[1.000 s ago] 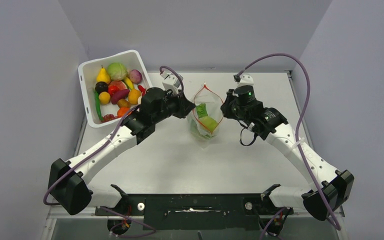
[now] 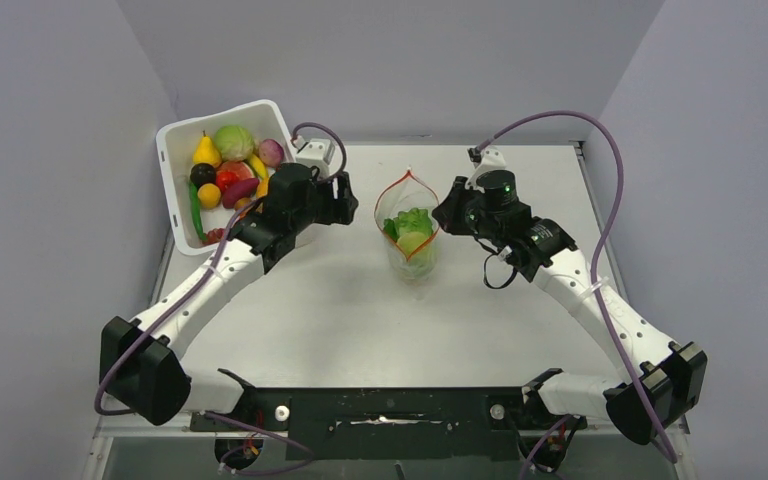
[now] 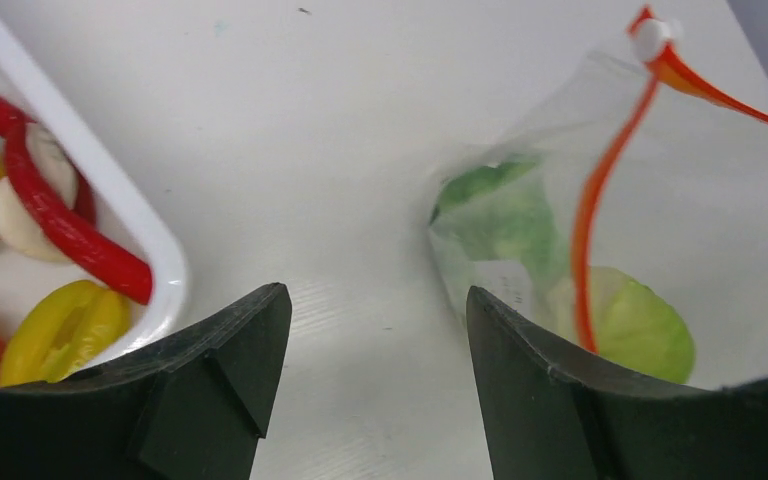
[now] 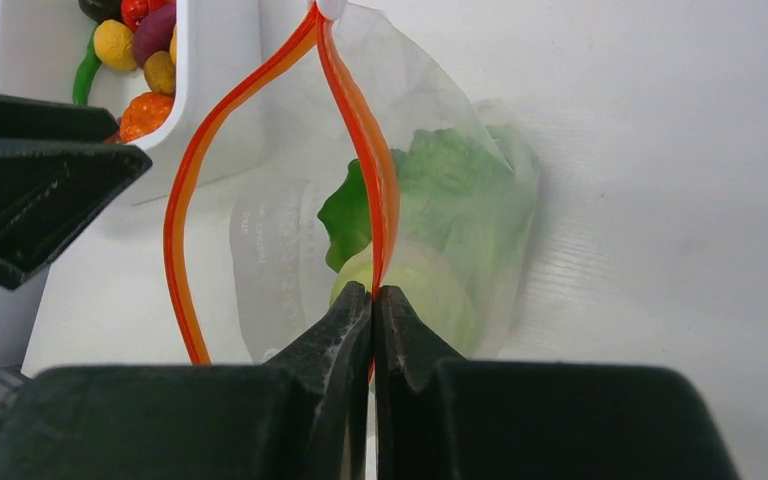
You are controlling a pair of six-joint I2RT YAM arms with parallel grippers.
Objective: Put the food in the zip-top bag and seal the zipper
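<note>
The zip top bag [image 2: 407, 260] stands mid-table, mouth open, orange zipper showing, with leafy green food [image 2: 410, 225] inside. My left gripper [image 2: 340, 205] is open just left of the bag; in the left wrist view nothing lies between its fingers. My right gripper is shut at the bag's right edge, with the orange zipper rim running to its fingertips, pinched between them as far as shows.
A white bin [image 2: 165, 170] of toy fruit and vegetables stands at the back left, partly behind my left arm. The table [image 2: 330, 330] is clear in front of the bag and at the right rear.
My left gripper has opened and moved back leftward, away from the bag. The bag has settled more upright, its mouth shifted slightly left. The right gripper has shifted slightly left.
</note>
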